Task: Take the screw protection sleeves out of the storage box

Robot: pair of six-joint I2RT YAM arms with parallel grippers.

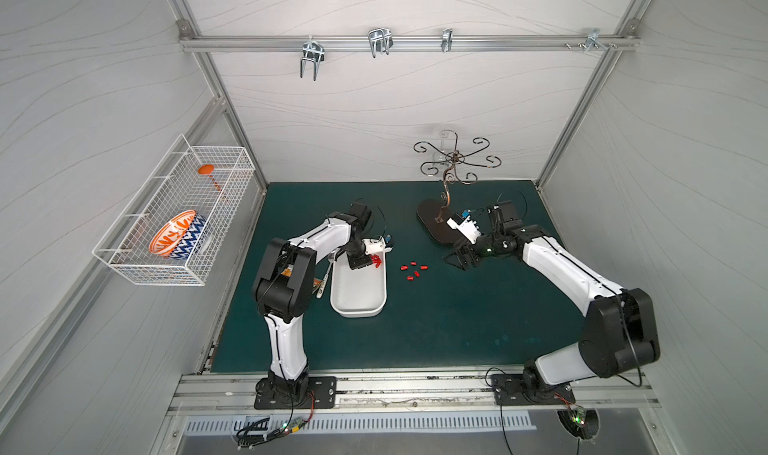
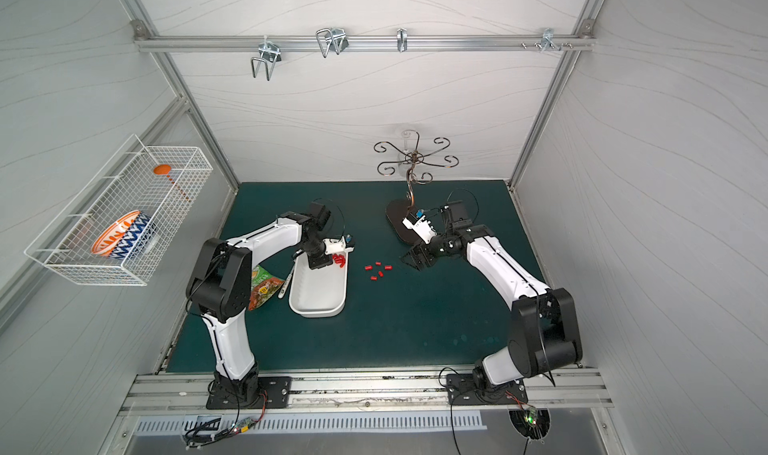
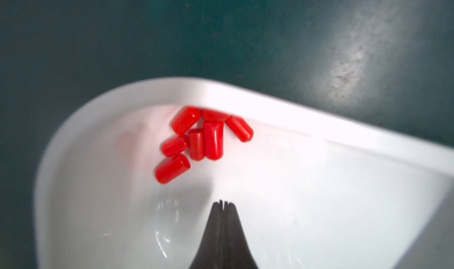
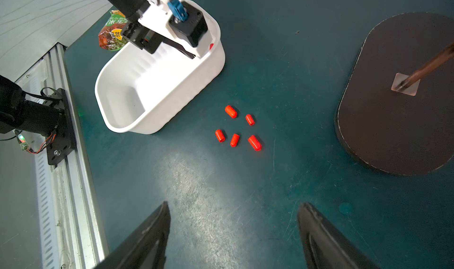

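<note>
Several red screw protection sleeves point(image 3: 213, 140) are bunched in a corner of the white storage box point(image 1: 358, 310). Over the box floor, short of that bunch in the left wrist view, my left gripper is shut with its tips together and nothing between them. The sleeves all lie outside its fingers. Out on the green table, to the right of the box, several more red sleeves point(image 4: 235, 139) are scattered. My right gripper is wide open and empty above the table, to the right of those loose sleeves.
A metal stand with a dark base point(image 4: 402, 94) stands at the back, near the right gripper. A colourful food bag point(image 2: 263, 287) and a white-handled tool point(image 2: 286, 282) lie left of the box. The table's front right is clear.
</note>
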